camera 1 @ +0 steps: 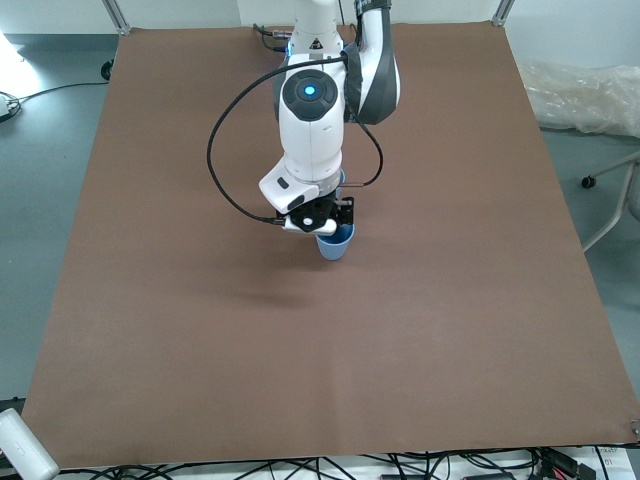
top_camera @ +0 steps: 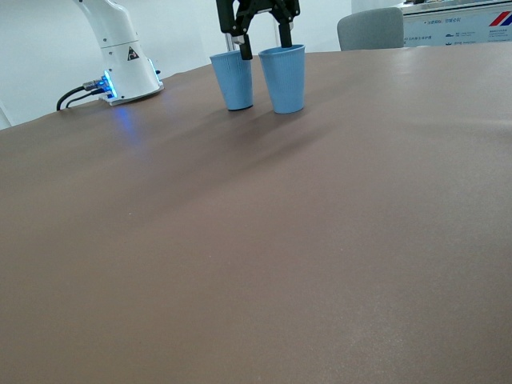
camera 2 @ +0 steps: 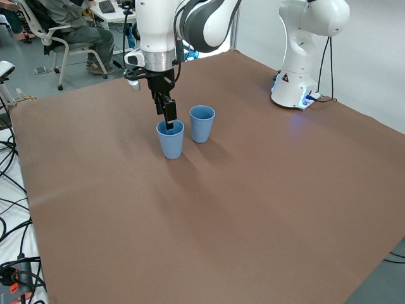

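Two light blue ribbed cups stand upright on the brown table, a short gap apart. In the top view one cup (top_camera: 282, 83) is on the right and the other cup (top_camera: 232, 84) on the left; in the right view they are the front cup (camera 2: 170, 142) and the rear cup (camera 2: 201, 126). The black gripper (top_camera: 266, 48) is above them, one finger reaching into the right cup's mouth and the other between the two cups. Whether it grips that cup's wall is unclear. In the left view the arm hides most of the cups.
The arm's white base (camera 2: 292, 88) stands at the table's edge. The rest of the tabletop (camera 1: 330, 360) is bare. Cables run along one edge, and a chair (top_camera: 370, 30) stands beyond the table.
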